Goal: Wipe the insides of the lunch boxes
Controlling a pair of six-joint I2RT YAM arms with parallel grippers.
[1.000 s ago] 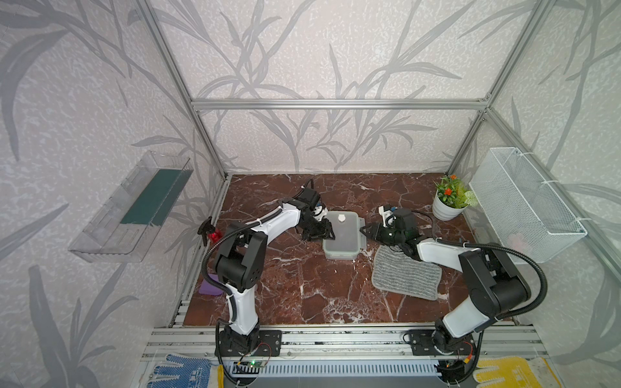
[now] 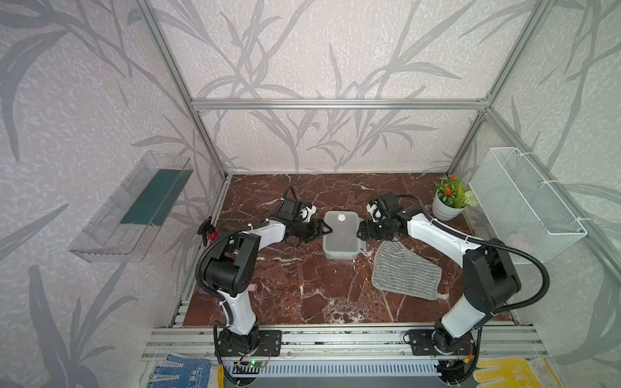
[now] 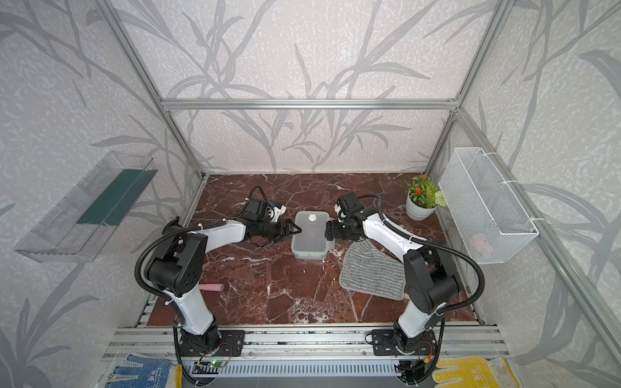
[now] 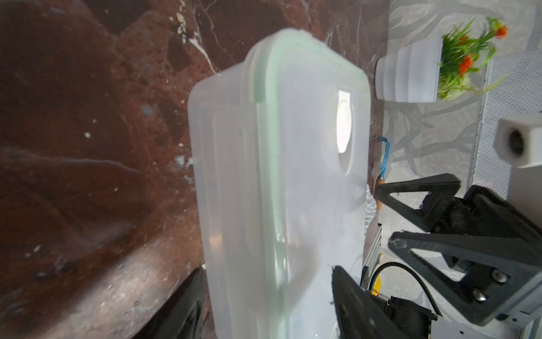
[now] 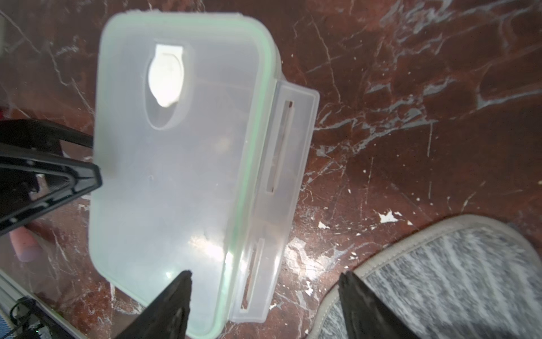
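Note:
A translucent lunch box stands upright mid-table under its lid, which has a pale green rim and white vent tab. Along the right side, a clear latch flap sticks outward. My left gripper is open by the left long side; in its own view one finger appears over table, the other over the lid. On the right, my open right gripper spans the flap side in its wrist view. Neither holds anything; contact with the box cannot be told. The inside is hidden by the lid. A grey striped cloth lies front right.
A potted plant stands back right, below a white wire basket on the wall. A clear wall tray hangs left. A pink-handled object lies front left. Table in front of the box is clear.
My left gripper has drawn slightly left from the box. The right arm has swung leftward, bringing its gripper closer to the flap side. Box and cloth have stayed put.

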